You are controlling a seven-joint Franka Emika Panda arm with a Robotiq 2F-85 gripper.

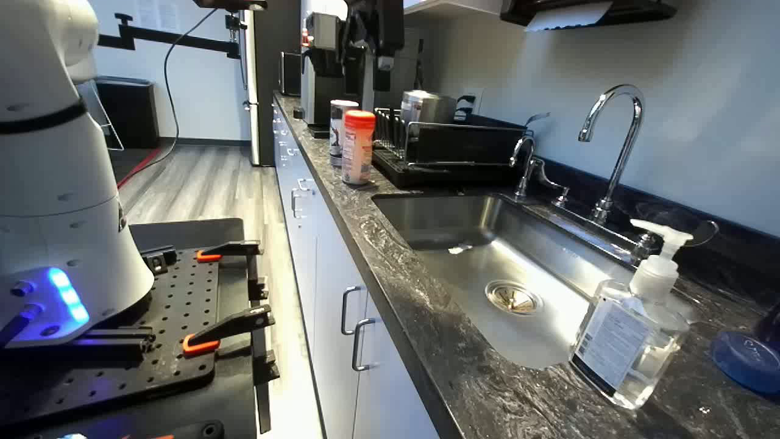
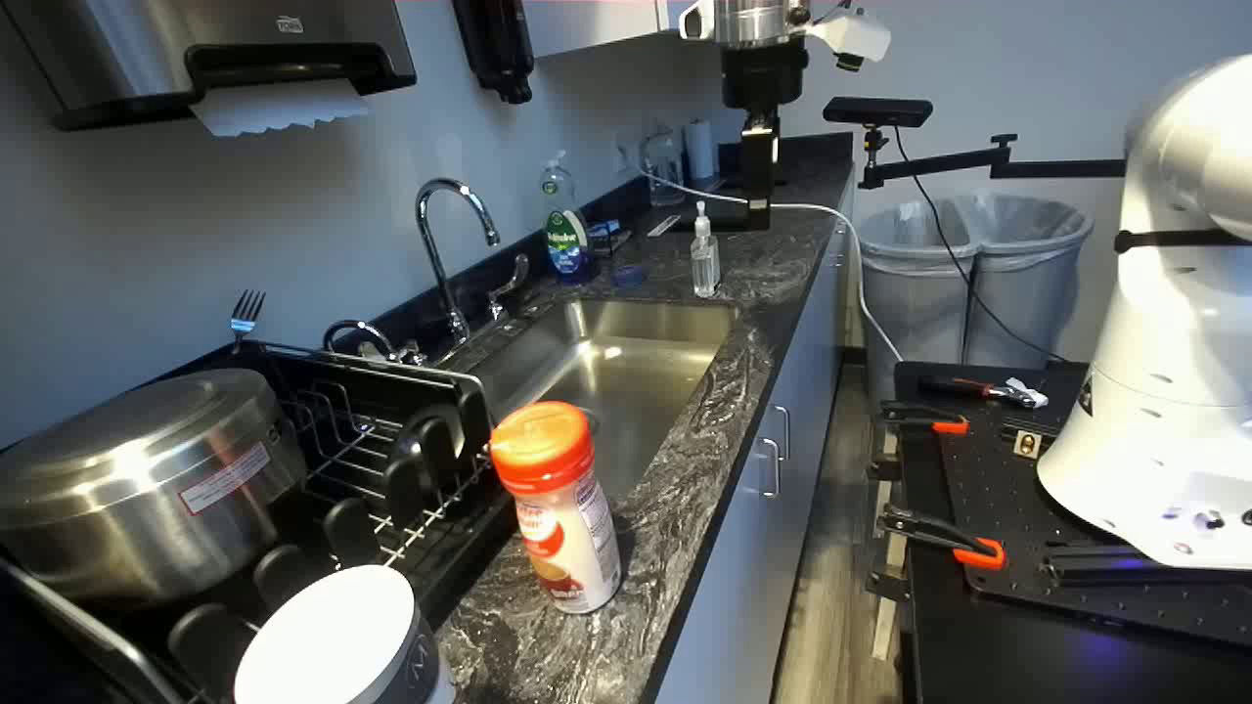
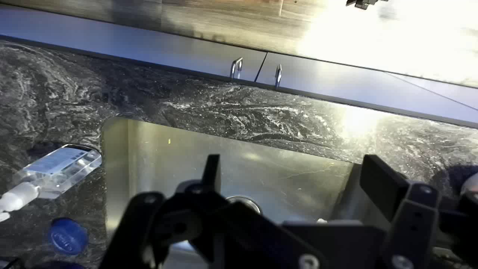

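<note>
My gripper stands open in the wrist view, its two black fingers wide apart above the metal sink and nothing held between them. In exterior view 2 the gripper hangs in the air, pointing down. A clear pump bottle with a white top stands on the counter at the sink's near right corner in exterior view 1; the wrist view has it at the left. At the sink's other end is an orange-lidded creamer bottle, upright beside a white-topped canister.
A black dish rack holds a steel pot and a fork. The tall faucet rises behind the sink. A green-labelled soap bottle stands against the wall. Bare counter runs along the sink's front.
</note>
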